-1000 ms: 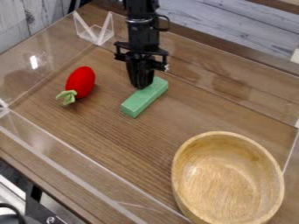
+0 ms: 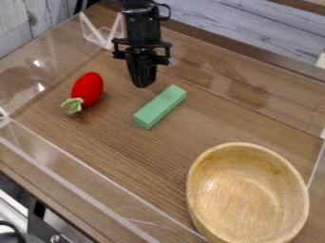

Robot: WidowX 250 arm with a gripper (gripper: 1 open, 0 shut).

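My black gripper [image 2: 143, 61] hangs over the table at the top centre, a little behind and above a green rectangular block [image 2: 160, 106] lying flat on the wood. Whether its fingers are open or shut is hard to tell. A red object with a green tip [image 2: 86, 90], like a toy vegetable, lies to the left of the block.
A large pale wooden bowl [image 2: 248, 195] fills the lower right. A clear plastic item [image 2: 99, 30] sits at the back left behind the gripper. The table [image 2: 114, 152] is bare at lower left and right of the block.
My gripper has moved up and back, away from the green block, which stays on the table. The red object has not visibly moved.
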